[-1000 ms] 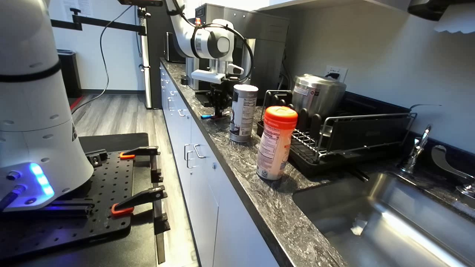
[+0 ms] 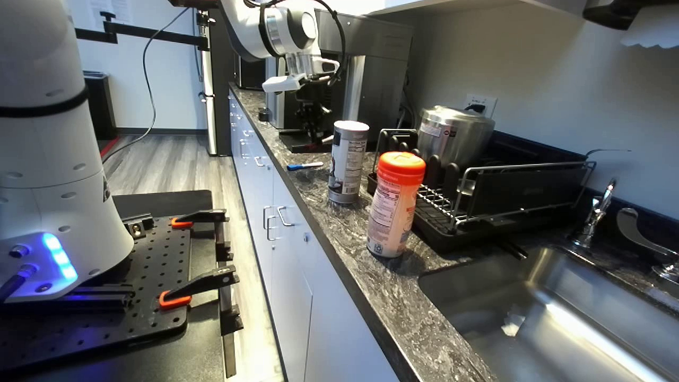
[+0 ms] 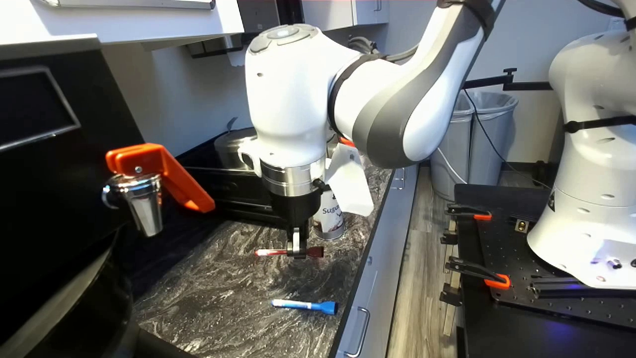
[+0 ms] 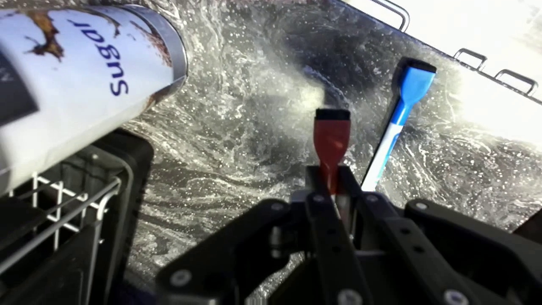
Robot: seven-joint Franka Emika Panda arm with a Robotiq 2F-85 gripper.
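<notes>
A red marker (image 3: 272,252) with a dark-ended cap is pinched crosswise in my gripper (image 3: 296,253), which is shut on it above the counter. In the wrist view the red cap (image 4: 331,140) pokes out past the fingertips, while the rest of the marker is mostly hidden by the fingers. On the counter lies a blue marker (image 4: 394,129) with a white barrel, apart from the gripper; exterior view 1 shows this blue marker (image 2: 305,165) below and in front of the raised gripper (image 2: 313,141).
A sugar canister (image 2: 347,162) and an orange-lidded canister (image 2: 396,207) stand along the counter. Behind them is a black dish rack (image 2: 522,185) with a steel pot (image 2: 455,133); a sink (image 2: 573,318) lies nearer. Counter (image 3: 238,298) around the blue marker is bare.
The gripper has risen from the counter and shifted slightly left in exterior view 1, carrying the red marker up. More of the blue marker now shows. The canisters have stayed put.
</notes>
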